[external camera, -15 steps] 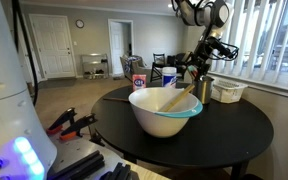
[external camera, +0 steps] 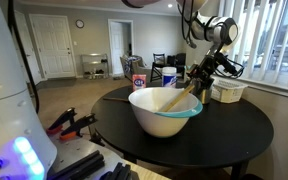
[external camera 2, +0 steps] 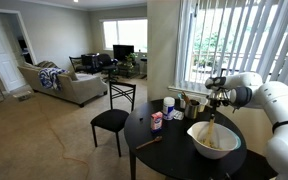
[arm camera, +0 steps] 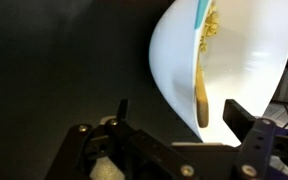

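Observation:
A large white bowl (external camera: 165,119) stands on the dark round table. A wooden utensil (arm camera: 201,98) leans in the bowl with its handle rising over the rim, and yellow bits (arm camera: 210,27) lie beside it inside. My gripper is open above the bowl's edge. In the wrist view its fingers (arm camera: 118,127) stand wide apart, one on each side of the rim and the handle's end, with nothing gripped. The first exterior view shows the gripper (external camera: 202,76) close to the handle's upper end; whether they touch I cannot tell.
Behind the bowl stand a pink-and-white container (external camera 2: 156,120) and a white-and-blue canister (external camera 2: 168,106). A white basket (external camera: 227,91) sits at the back right. A wooden spoon (external camera 2: 149,143) lies on the table (external camera: 236,128), whose right side is clear.
My gripper has come down over the last second, nearer to the utensil's handle and the bowl. Bowl and utensil have not visibly moved.

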